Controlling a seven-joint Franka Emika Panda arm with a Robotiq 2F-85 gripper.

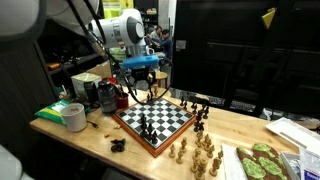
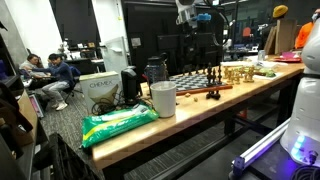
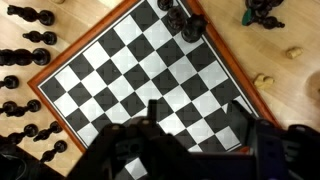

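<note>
A chessboard [image 1: 157,121] with a brown frame lies on the wooden table. Above it hangs my gripper, open and apart from the board, with only bare squares showing between its fingers in the wrist view. A few dark chess pieces [image 3: 192,27] stand close together at one edge of the board; the same dark cluster [image 1: 148,131] shows near the front in exterior view 1. More dark pieces [image 3: 38,37] are lined up off the board on the table. Several pale pieces [image 1: 203,157] stand to the board's right.
A white mug [image 1: 74,117], a dark jar [image 1: 106,97] and a green packet [image 2: 118,122] crowd the table's left end. A small black object [image 1: 118,145] lies in front of the board. Printed green sheets [image 1: 262,163] lie at the right. Most squares are clear.
</note>
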